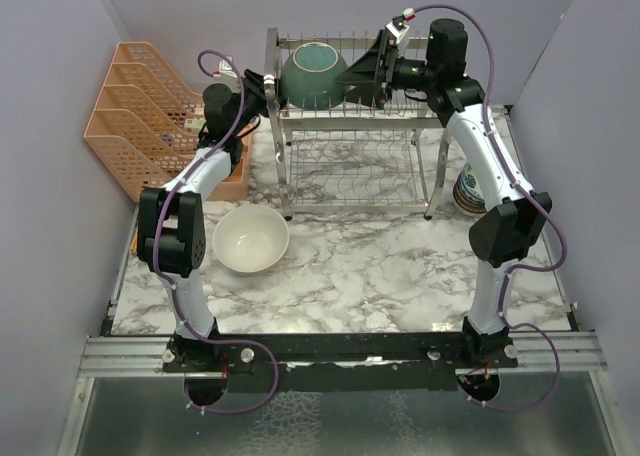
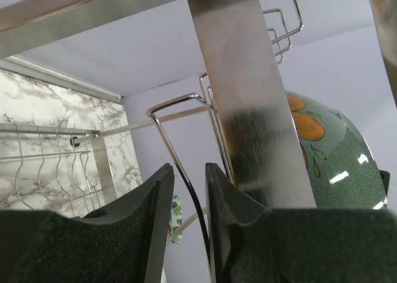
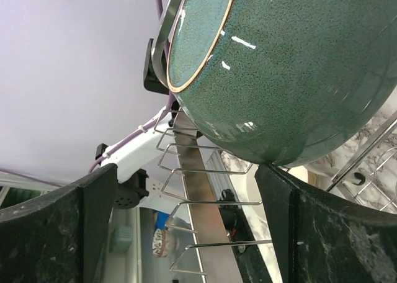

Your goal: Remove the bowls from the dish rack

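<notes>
A green bowl sits tilted on the upper tier of the steel dish rack; its painted flower shows in the left wrist view. My left gripper is at the rack's left end, its fingertips close together around a rack wire; whether they grip it is unclear. My right gripper stands open beside the bowl's right side, the bowl above and beyond its spread fingers.
A white bowl rests on the marble counter at front left. An orange plastic rack stands at back left. Stacked patterned bowls are at the right, partly behind my right arm. The counter's front middle is clear.
</notes>
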